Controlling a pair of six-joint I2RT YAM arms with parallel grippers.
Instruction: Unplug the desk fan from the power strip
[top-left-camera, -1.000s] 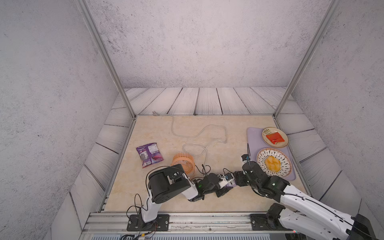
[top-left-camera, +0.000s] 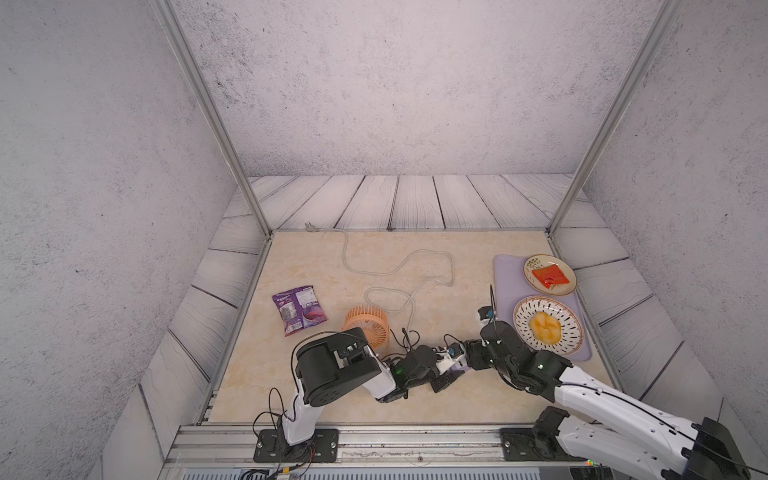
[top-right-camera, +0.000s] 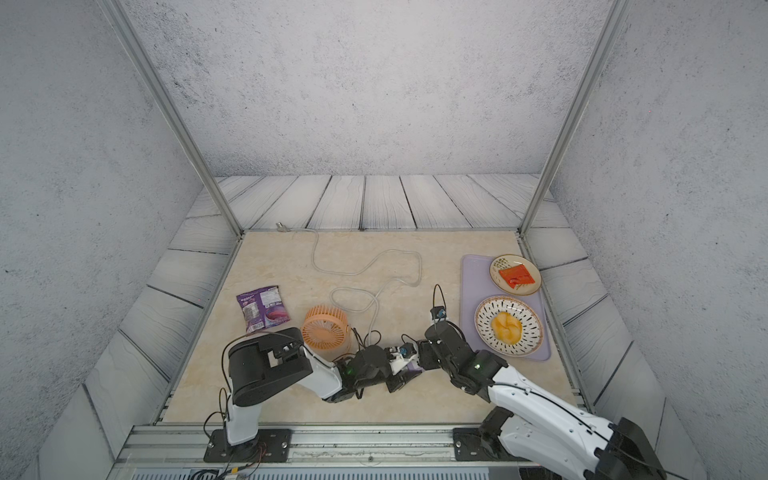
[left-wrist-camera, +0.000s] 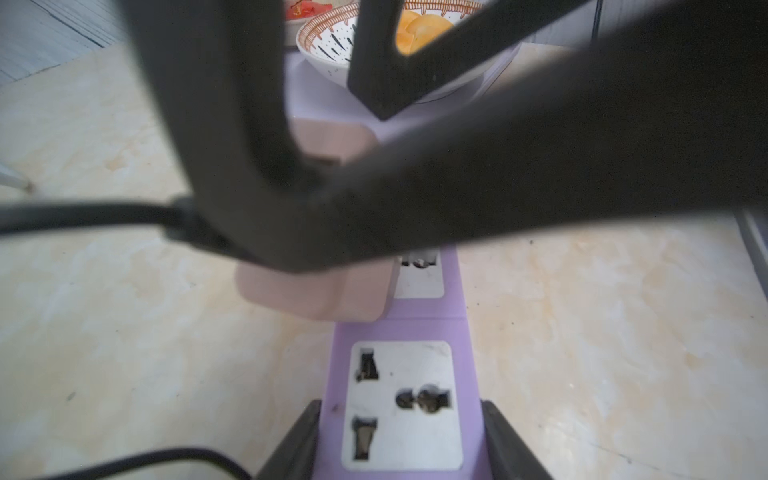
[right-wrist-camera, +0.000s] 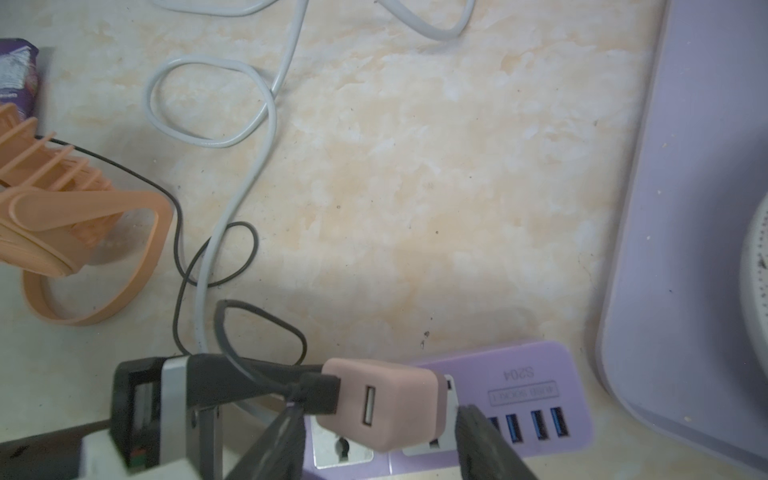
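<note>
The purple power strip (right-wrist-camera: 512, 376) lies on the table, white sockets facing up. A pinkish, block-shaped plug (right-wrist-camera: 384, 404) sits on one socket, a black cable entering its end. The orange desk fan (right-wrist-camera: 64, 208) stands to the left in the right wrist view. My left gripper is shut on the strip's near end, one finger on each side. My right gripper is part open over the strip, its fingers on either side of the plug with gaps visible. In the left wrist view, a large dark blurred shape, apparently a right finger, partly hides the plug (left-wrist-camera: 320, 296).
To the right, a lilac tray (top-left-camera: 508, 280) carries two plates, one with red and one with yellow food. A purple snack bag (top-left-camera: 299, 310) lies on the left. The strip's pale cord (top-left-camera: 384, 273) loops behind the grippers; the back right of the table holds the lilac tray.
My right arm has shifted slightly to the left in the top left view over the last second. The left arm, fan and strip show no clear movement.
</note>
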